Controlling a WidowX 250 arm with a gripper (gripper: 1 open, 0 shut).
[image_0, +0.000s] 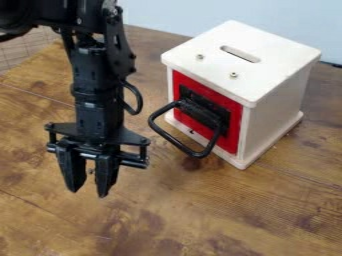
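Observation:
My black gripper hangs over the wooden table at the left of the camera view, its two fingers pointing down with a gap between them and nothing held. To its right stands a white wooden box with a slot and two screws on top. Its front is red, with a black panel and a large black loop handle sticking out toward my gripper, apart from the fingers.
Bare tabletop spreads in front of the gripper and box and behind them at the left. A pale wall or surface lies beyond the table at the top right.

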